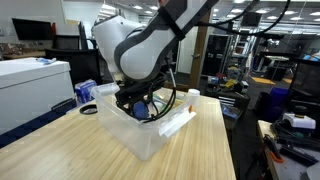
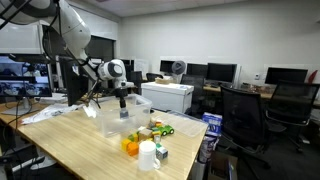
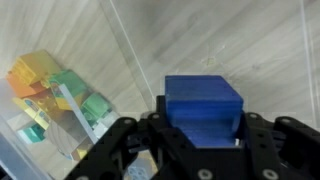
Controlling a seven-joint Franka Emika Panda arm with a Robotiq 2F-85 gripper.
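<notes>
A blue block-like object fills the lower middle of the wrist view. My gripper is shut on it, a dark finger on its left side and the other on its right. In the first exterior view, the blue object shows beneath the gripper, at the mouth of a clear plastic bin. The bin's wall partly hides how far above its floor the object hangs.
Outside the bin, several colored blocks lie at its left in the wrist view. In the second exterior view, a white cup and an orange item stand nearer the front. Bare tabletop lies left of the bin.
</notes>
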